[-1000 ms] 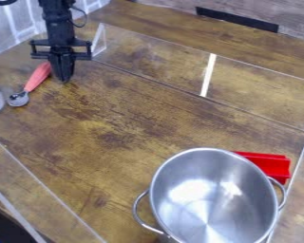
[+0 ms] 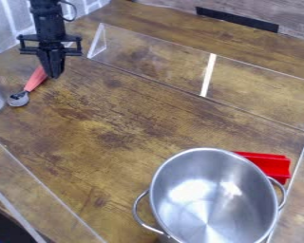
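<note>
A spoon or scoop with a red handle [image 2: 38, 81] and metal head [image 2: 18, 99] lies at the far left of the wooden table. My gripper [image 2: 54, 74] hangs over the upper part of that handle, its dark body partly hiding it. It looks shut; whether anything thin is between the fingers is too small to tell.
A large steel pot [image 2: 212, 199] stands at the lower right, with a red object [image 2: 266, 163] behind it. Clear plastic walls border the table [image 2: 136, 123]. The middle is free.
My gripper has shifted left from beside the red handle to over it. The spoon and pot appear unmoved.
</note>
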